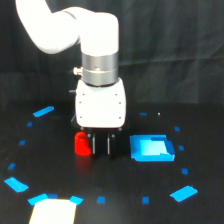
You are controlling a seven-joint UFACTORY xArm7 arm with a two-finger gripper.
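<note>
A small red object point(82, 144) sits on the black surface, left of centre in the camera view. My white gripper point(102, 146) points down just to its right, with the hand's lower left corner above the red object. The dark fingers show pale edges against the black background, with a clear gap between them. No object shows between them. Whether the near finger touches the red object's right side is unclear.
A blue tray point(138, 154) with a pale patch inside lies right of the gripper. A cream square point(53, 211) is at the front left edge. Blue tape marks dot the black surface; the front middle and right are otherwise clear.
</note>
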